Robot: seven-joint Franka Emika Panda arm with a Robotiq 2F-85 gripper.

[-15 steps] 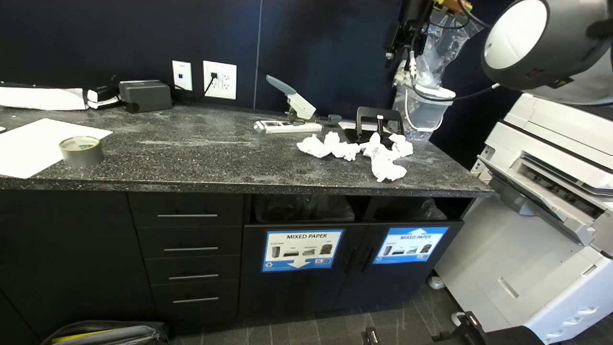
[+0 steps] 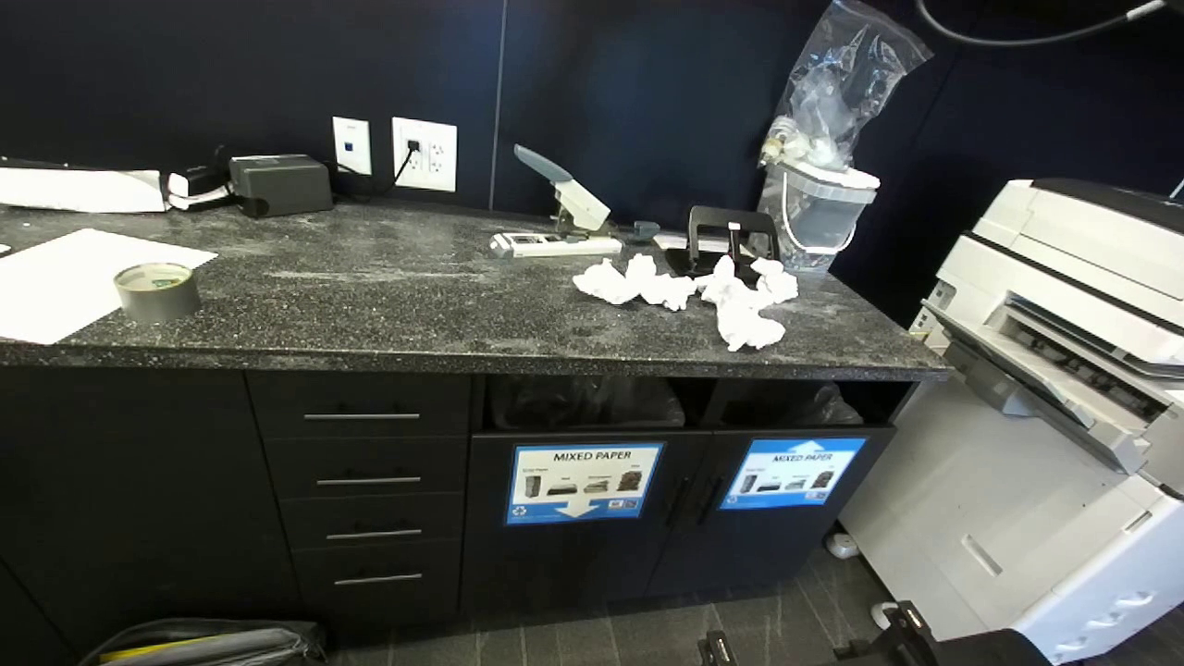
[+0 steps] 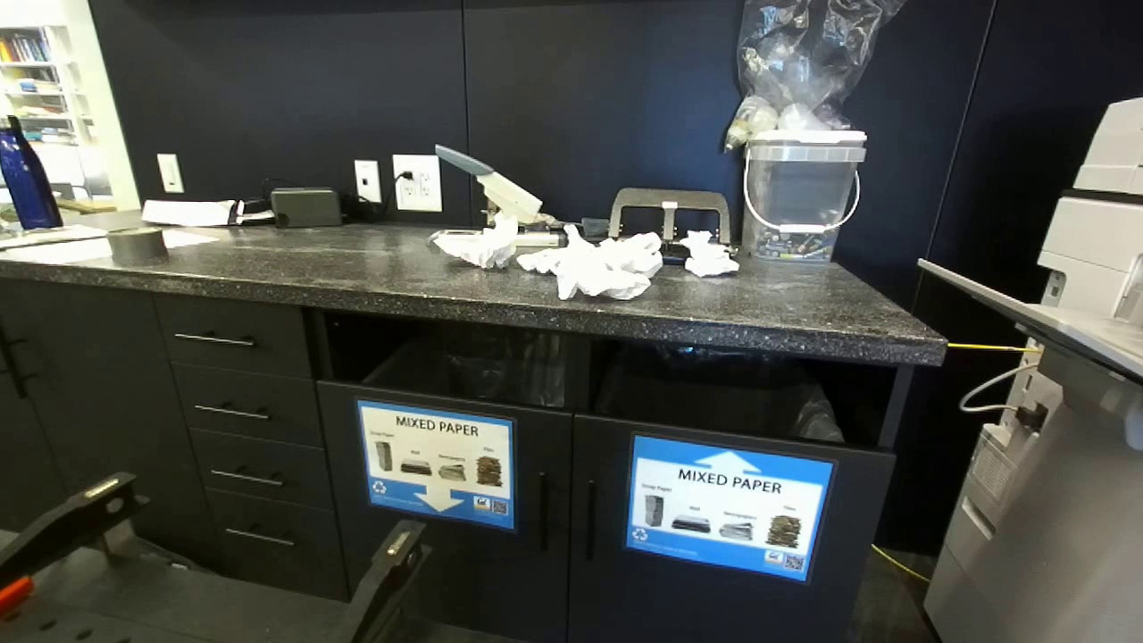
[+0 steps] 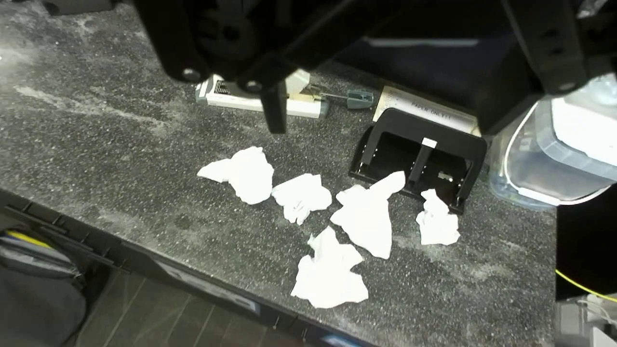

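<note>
Several crumpled white papers lie loose on the dark speckled counter (image 4: 133, 173). In the wrist view these are a left paper (image 4: 249, 176), a middle paper (image 4: 301, 196), a front paper (image 4: 328, 272), a larger paper (image 4: 367, 220) and a right paper (image 4: 437, 220) close to the hole punch (image 4: 393, 124). Above the counter my gripper stands open, its fingers (image 4: 273, 110) spread wide with nothing held between them. Neither exterior view includes the gripper; only a cable (image 2: 1032, 39) crosses the top right of the first.
Behind the papers are a stapler (image 2: 566, 211) and a clear bucket (image 3: 798, 198) topped with a plastic bag. A tape roll (image 2: 157, 292) sits far left on white paper. Below the counter, two bin openings (image 3: 696, 391) show above "MIXED PAPER" signs. A printer stands right.
The arm has moved up and out of exterior view 1, where it filled the upper right a second ago. The papers there have kept their places.
</note>
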